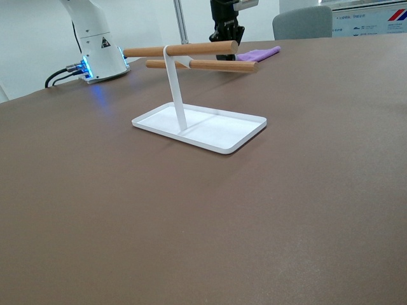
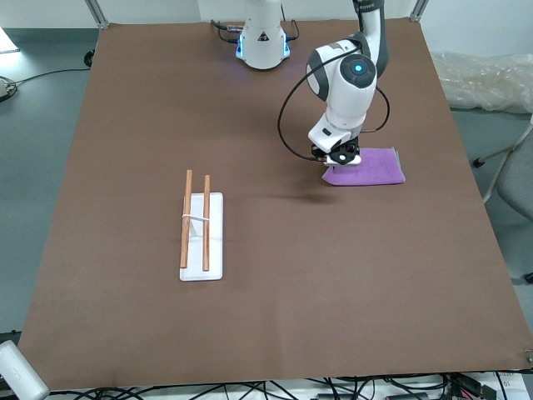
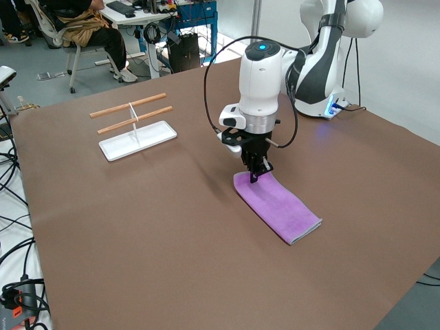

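A purple cloth (image 2: 375, 171) lies flat on the brown table at the upper right of the left view. The arm's black gripper (image 3: 258, 168) points down at the cloth's near end, very low over it or touching it; whether its fingers are open or shut is hidden. A white rack (image 1: 222, 133) with two wooden bars stands apart, left of centre in the left view, on its own tray base.
The arm's white base (image 2: 262, 46) is at the back of the table (image 2: 291, 292), with cables looping from the arm. The middle and front of the table are clear. A chair stands beyond the right edge.
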